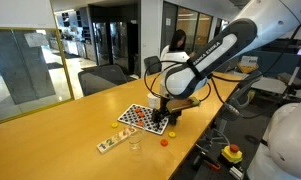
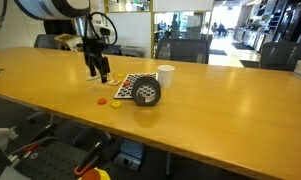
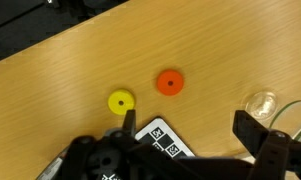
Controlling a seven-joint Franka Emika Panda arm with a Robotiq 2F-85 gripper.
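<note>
My gripper [image 1: 162,108] hangs pointing down over the near side of the checkered board [image 1: 130,115]. In the wrist view its dark fingers [image 3: 105,156] stand wide apart, with nothing held between them. A red disc [image 3: 170,82] and a yellow disc [image 3: 121,101] lie on bare table, beyond the fingertips. One corner of the board [image 3: 165,135] shows between the fingers. From the other side, the gripper [image 2: 102,78] appears above the table, left of the board [image 2: 138,85].
A clear glass [image 1: 135,142] stands near the table's front edge, beside a pale block strip [image 1: 114,141]. A white cup [image 2: 166,75] and a black round object [image 2: 146,92] stand by the board. The table's far left [image 1: 40,130] is free.
</note>
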